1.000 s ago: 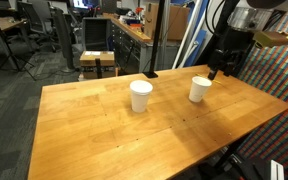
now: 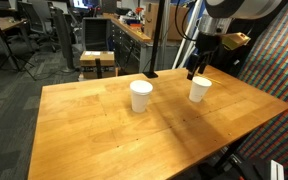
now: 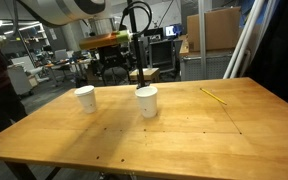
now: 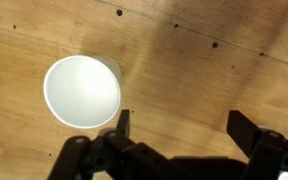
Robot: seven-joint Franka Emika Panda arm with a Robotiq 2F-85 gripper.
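Observation:
Two white cups stand upright on the wooden table: one near the middle [image 2: 141, 95], the other farther right [image 2: 199, 91], by the arm's side. Exterior view 2 shows both as well, a left cup [image 3: 86, 100] and a right cup [image 3: 147, 101]. Above the table, close over the cup nearer the arm, hangs my gripper [image 2: 193, 72]. Seen from the wrist, the gripper is open with bare wood between its fingers. A single cup [image 4: 81, 92] shows there, up and left of the left finger [image 4: 122, 124], outside the fingers; its inside looks empty.
A thin yellow stick-like object [image 3: 214, 97] lies on the table's far part in exterior view 2. The wide left half of the table [image 2: 84, 125] is clear in exterior view 1. A dark post [image 2: 152, 45] rises at the back edge.
In exterior view 1 my arm and gripper have moved left over the past second, from right of the right-hand cup to close above it. Both cups have stayed in place.

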